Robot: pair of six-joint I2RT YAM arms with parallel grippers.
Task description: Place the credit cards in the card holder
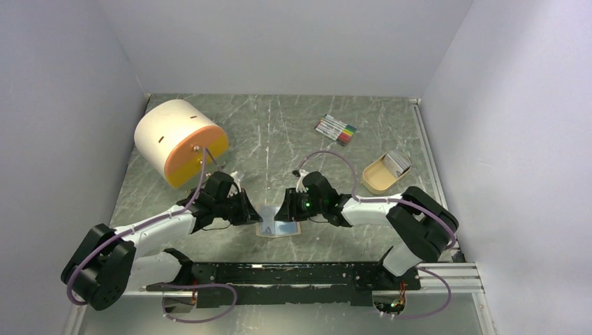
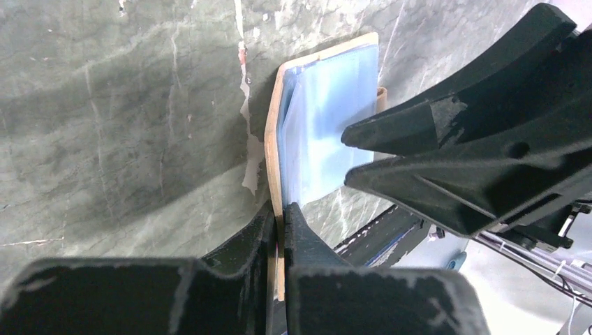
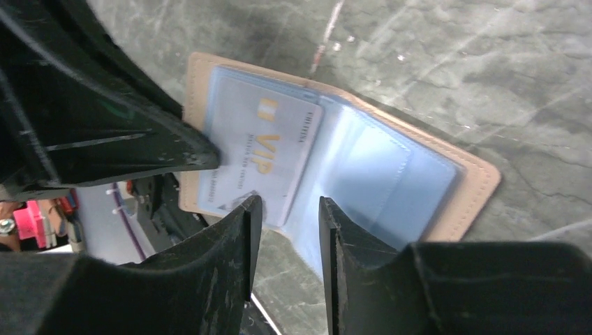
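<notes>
The card holder [image 1: 279,230], tan-edged with pale blue clear sleeves, lies opened out at the front middle of the table. My left gripper is shut on its tan left edge. Lettered VIP, a whitish card [image 3: 262,139] is in the left sleeve in the right wrist view. The right sleeve [image 3: 366,178] looks empty of any printed card. Over the holder's middle, my right gripper has its fingers a little apart and nothing between them. More pale cards [image 1: 398,163] rest in a tan tray [image 1: 377,178] at the right.
Several coloured markers [image 1: 336,130] lie at the back right of centre. A cream drum [image 1: 167,136] with an orange and yellow end stands at the back left. Clear tabletop [image 1: 272,125] stretches behind the arms.
</notes>
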